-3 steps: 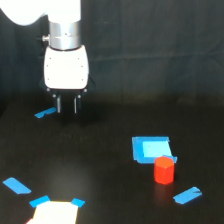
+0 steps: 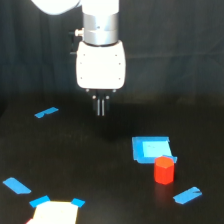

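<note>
My gripper (image 2: 100, 106) hangs high over the dark table, left of centre in the camera view. Its two thin fingers point down and stand close together; it looks shut, and nothing shows between them. To the right, a small red block (image 2: 164, 171) stands on the table. Right behind it lies a light blue square (image 2: 156, 149) edged with darker blue tape (image 2: 139, 149). The block overlaps the front right corner of that square in this view; whether they touch I cannot tell. Both lie apart from my gripper, lower and to the right in the picture.
A pale object (image 2: 55, 214) is cut off by the bottom edge at the left, with blue tape (image 2: 39, 201) around it. Other tape strips mark the left (image 2: 16, 186), back left (image 2: 46, 112) and right (image 2: 187, 196). The middle of the table is clear.
The arm has moved to the right and stays high. Its fingers, spread apart before, are now close together. The red block and the blue square have not moved.
</note>
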